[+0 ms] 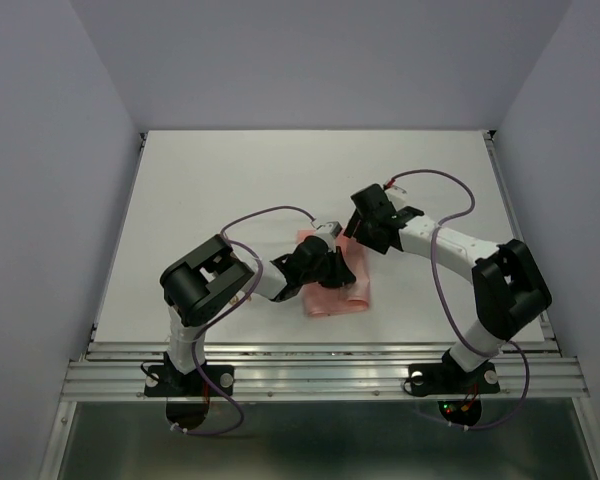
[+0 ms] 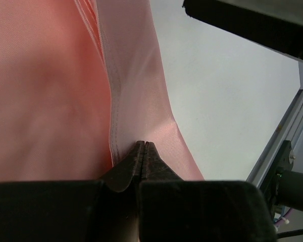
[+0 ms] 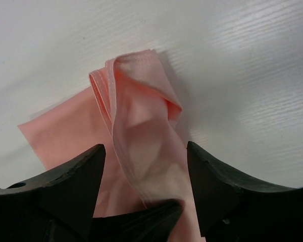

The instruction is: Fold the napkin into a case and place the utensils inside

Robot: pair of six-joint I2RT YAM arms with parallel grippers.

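Observation:
The pink napkin (image 1: pixel 355 268) lies on the white table with its right side folded over in a lengthwise flap. In the right wrist view the far end of the flap (image 3: pixel 141 106) is rumpled and a little raised. My left gripper is shut, its tips against the flap near the stitched edge, and no cloth shows between them. My right gripper (image 1: pixel 352 230) is above the napkin's far right corner; its fingers (image 3: pixel 93 169) stand apart with nothing gripped. Tan pieces (image 1: pixel 234 299), perhaps the utensils, show beside the left arm, which partly hides them.
In the right wrist view the left gripper's dark tip (image 3: pixel 164 212) reaches between and below my right fingers, so both grippers are close together. The table (image 1: pixel 240 175) is bare at the back and on the right.

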